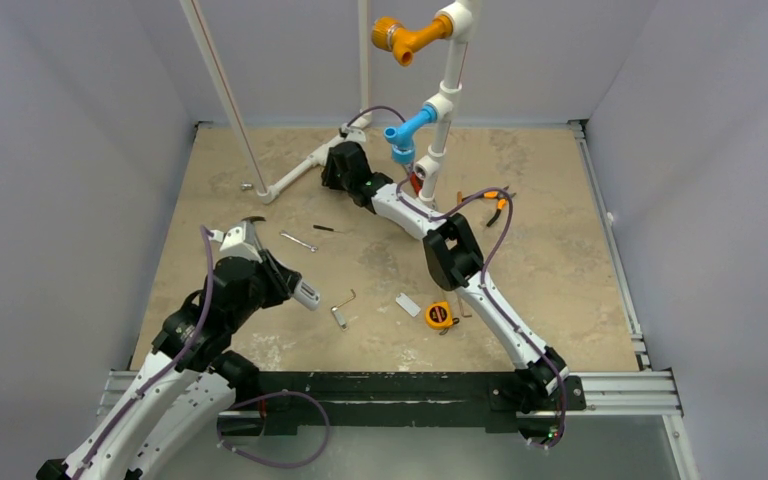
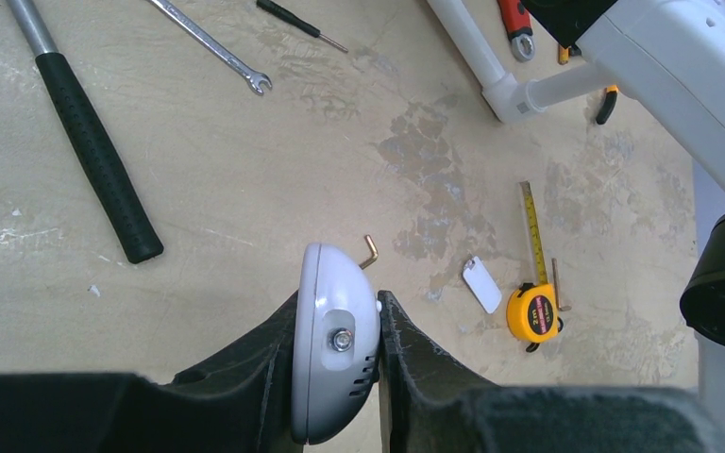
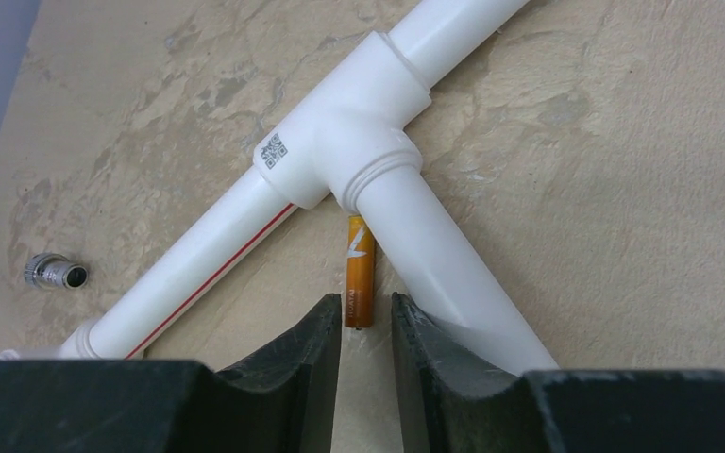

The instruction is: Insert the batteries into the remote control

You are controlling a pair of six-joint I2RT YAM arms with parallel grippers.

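The white-and-grey remote control (image 2: 335,340) is gripped by my left gripper, which is shut on it; its far end sticks out beyond the fingers in the top view. An orange battery (image 3: 360,274) lies on the table beside a white pipe joint, its upper end against or under the pipe. My right gripper is part open, with the battery's lower end showing in the gap between its fingertips. Neither finger clearly touches the battery. A small white plate, perhaps the battery cover (image 1: 407,304), rests on the table.
White pipes (image 3: 448,255) run close to the right fingers. A metal fitting (image 3: 55,272) lies off to the left. The hammer (image 2: 94,151), wrench (image 2: 212,42), screwdriver (image 2: 300,24) and tape measure (image 1: 439,315) are scattered on the table, with bare surface between them.
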